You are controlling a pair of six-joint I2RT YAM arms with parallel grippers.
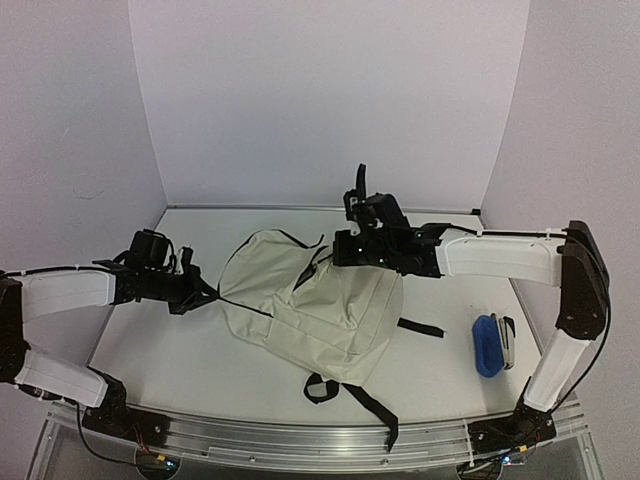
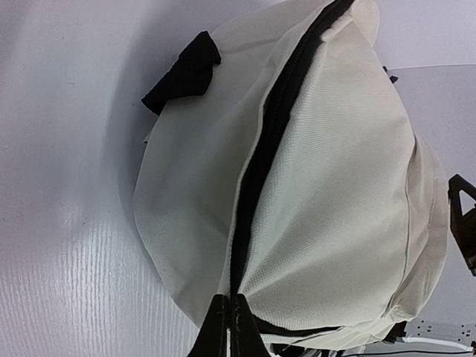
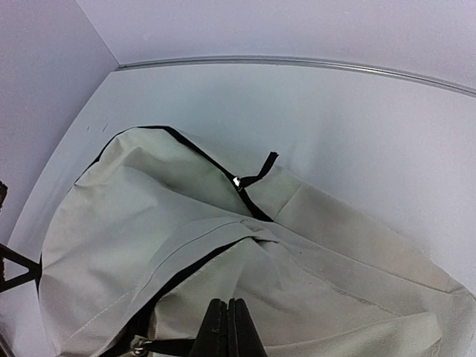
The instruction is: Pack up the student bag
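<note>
The cream student bag (image 1: 310, 320) lies in the middle of the table, its front wrinkled and a black-edged opening near its upper part. At its left edge my left gripper is shut on the bag's edge by the black zipper tape (image 2: 256, 182). Over the upper right of the bag is my right gripper, its fingers together. A black zipper pull (image 3: 169, 346) runs from a metal slider (image 3: 139, 344) straight to these fingers; its end is hidden behind them. Another zipper pull (image 3: 262, 169) hangs loose farther back.
A blue case (image 1: 487, 347) and a light book-like item (image 1: 507, 342) lie at the table's right side. Black straps (image 1: 375, 408) trail from the bag toward the front rail. Bare table (image 1: 150, 350) shows at the left.
</note>
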